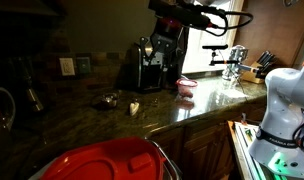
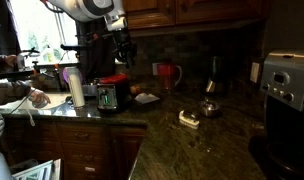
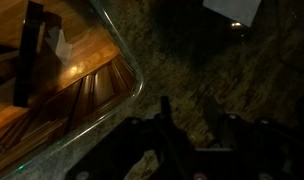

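My gripper is above the dark stone counter (image 3: 167,75) in the wrist view, its dark fingers apart and nothing visible between them. In exterior view 1 the arm reaches in from the right, with the gripper (image 1: 172,72) hanging well above the counter. Exterior view 2 shows the gripper (image 2: 125,62) at the upper left, over the toaster side of the counter. A small pale item (image 2: 189,118) lies on the counter, apart from the gripper, beside a metal bowl (image 2: 209,107).
A large red tray (image 1: 102,160) fills the near left. A pink bowl (image 1: 186,88) and a knife block (image 1: 257,72) stand toward the right. Along the back are a red pitcher (image 2: 170,78) and a toaster (image 2: 110,92). The front-middle counter is clear in exterior view 2.
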